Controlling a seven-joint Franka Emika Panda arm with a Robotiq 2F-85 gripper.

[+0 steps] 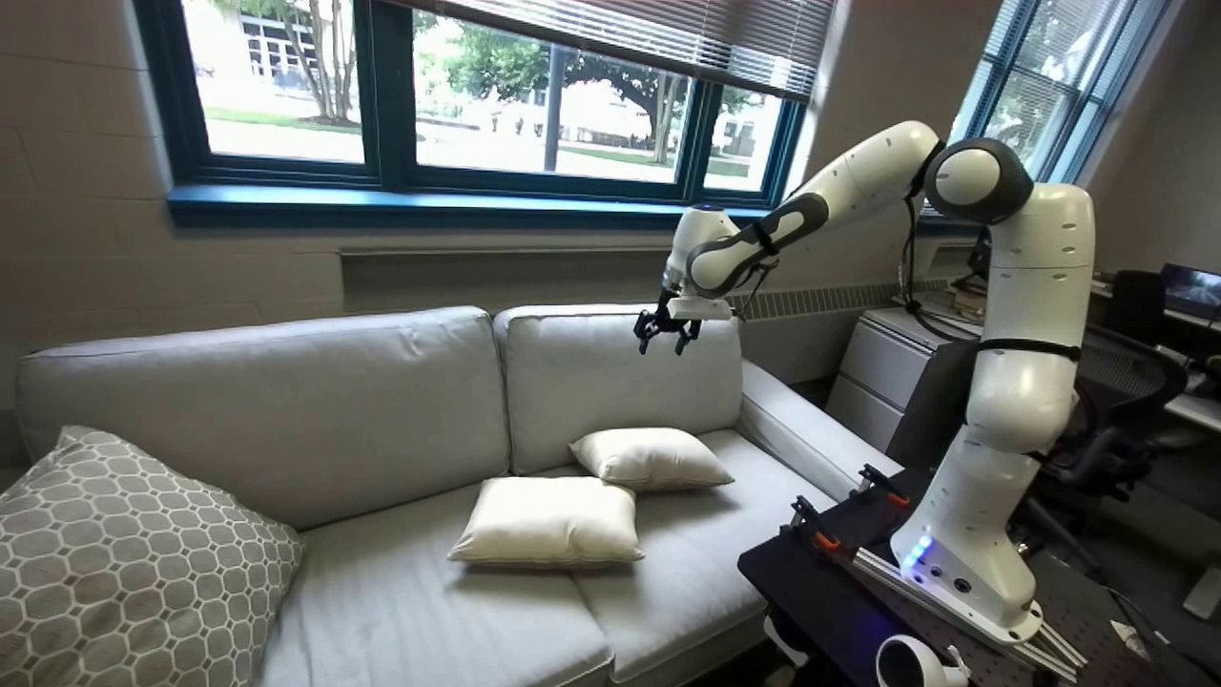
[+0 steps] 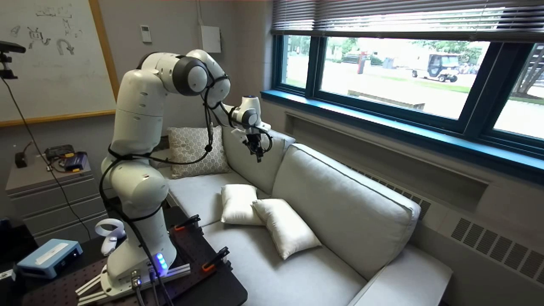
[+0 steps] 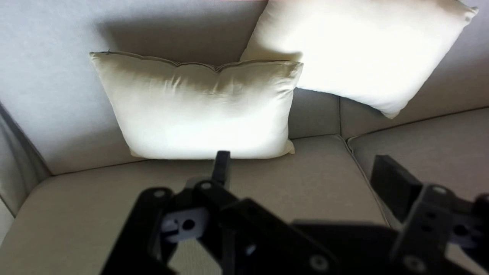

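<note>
My gripper hangs pointing down before the upper part of the sofa's right back cushion, well above the seat. In the wrist view its fingers are spread wide, with nothing between them. Two cream pillows lie on the seat. One pillow is near the right-hand back cushion; the other pillow lies farther forward and left, their corners overlapping. From the wrist, the rear pillow appears beyond the left finger, and the front pillow is partly cut off at the top right.
A large patterned pillow stands at the sofa's left end. The armrest rises on the right, beside the black table under my base. Behind the sofa runs the blue window sill. Much of the seat's left half is clear.
</note>
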